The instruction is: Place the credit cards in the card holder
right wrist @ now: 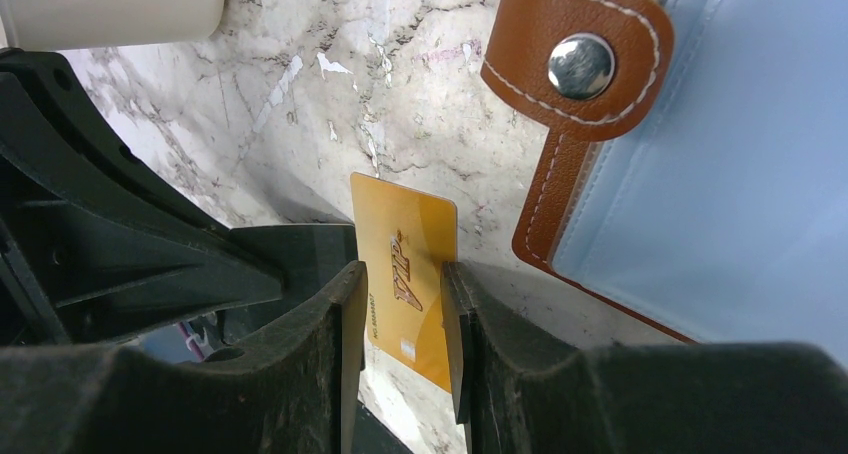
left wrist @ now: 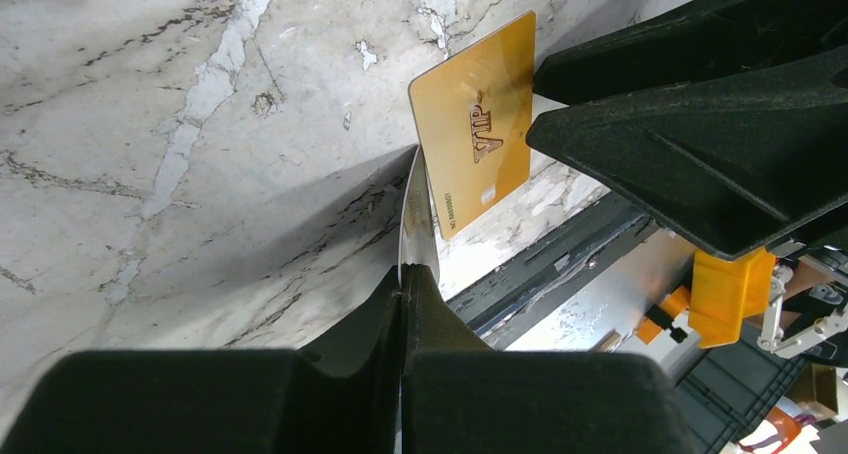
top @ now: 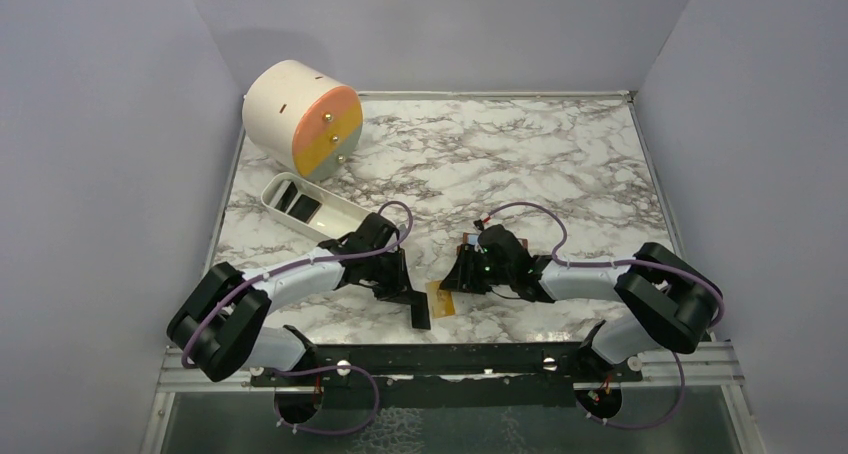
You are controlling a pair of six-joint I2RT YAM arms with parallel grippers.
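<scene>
In the left wrist view, my left gripper is shut on a thin card, seen nearly edge-on; from above it is a black card. A gold VIP card is close beside it, their edges seeming to touch. My right gripper is part open, its fingertips apart on either side of the gold card in the right wrist view. Whether either finger touches it is unclear. To the right lies the brown card holder with clear sleeves, mostly hidden by the right arm in the top view.
A white tray with dark cards in it lies behind the left arm. At the back left stands a cream drum-shaped box with a coloured front. The marble table is otherwise bare across the back and right.
</scene>
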